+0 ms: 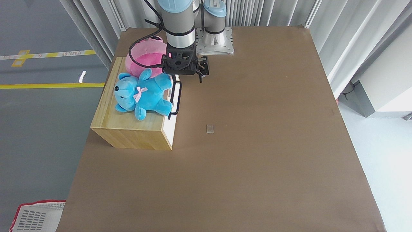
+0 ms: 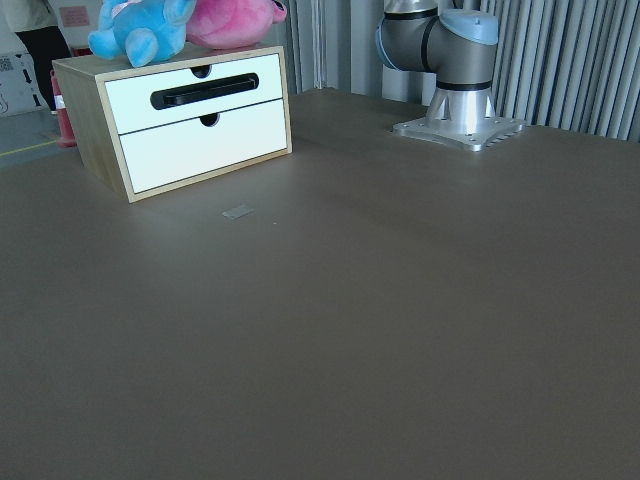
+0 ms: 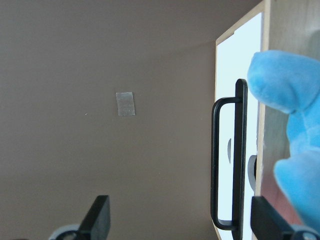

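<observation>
A blue bear with a pink bow lies on the wooden drawer box, close to its front edge. A pink plush lies behind it. On the box's white front is a black handle. My gripper is above the box's front side, over the bear's far end in the front view; in the wrist view its fingers stand wide open at either side of the lower frame, with nothing held between them. The bear sits at the right of that view.
The brown table is clear to the right and toward the front, apart from a small clear square. The robot base stands at the back. A white basket is on the floor at the front left.
</observation>
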